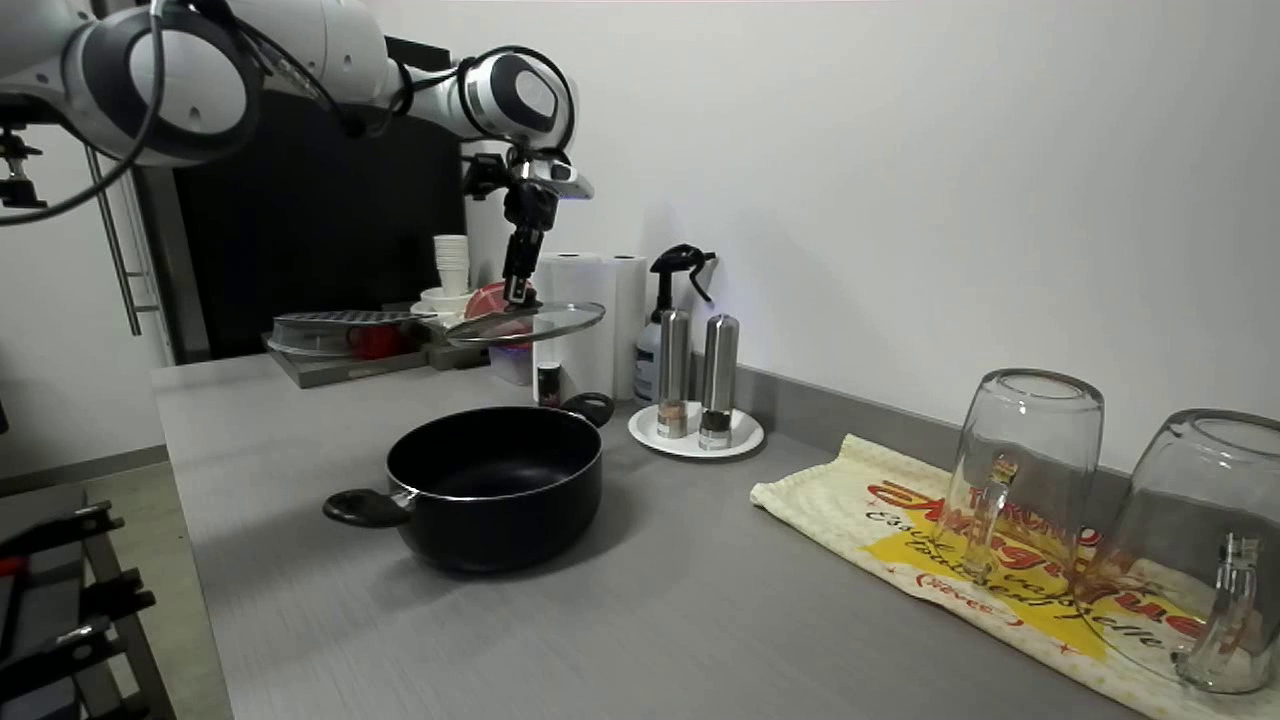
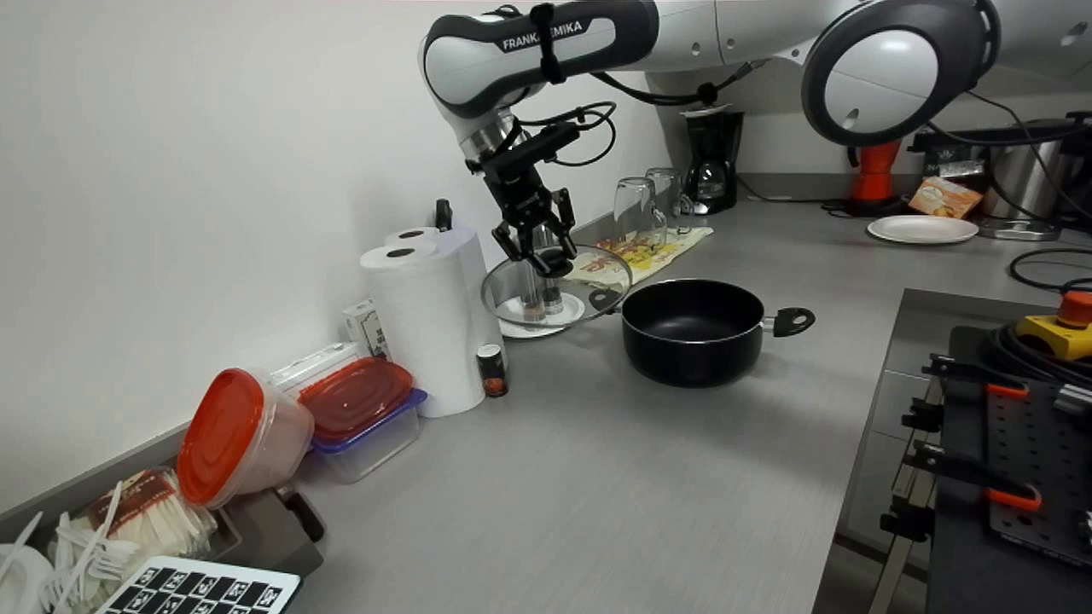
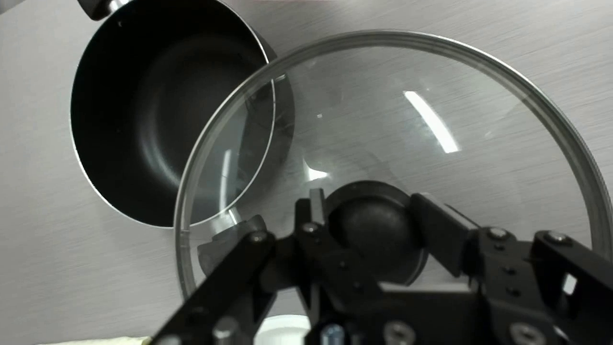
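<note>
A glass lid [image 1: 564,316] with a metal rim hangs in the air, my gripper [image 1: 518,292] shut on its black knob. In the wrist view the round knob [image 3: 370,224] sits between my fingers, and the lid's glass [image 3: 368,115] spreads out around it. The black pot [image 1: 516,516] stands uncovered and empty on the counter. From above, the lid's edge overlaps one side of the pot [image 3: 155,109]. In exterior view 2 the lid [image 2: 512,292] is to the left of the pot [image 2: 693,353], above its rim height and apart from it.
A white plate [image 1: 744,442] with two grinders [image 1: 717,384] stands by the wall, near paper towel rolls [image 2: 415,317] and a small dark shaker [image 2: 492,370]. Upturned glass mugs [image 1: 1026,480] rest on a printed cloth [image 1: 840,504]. The counter's front is clear.
</note>
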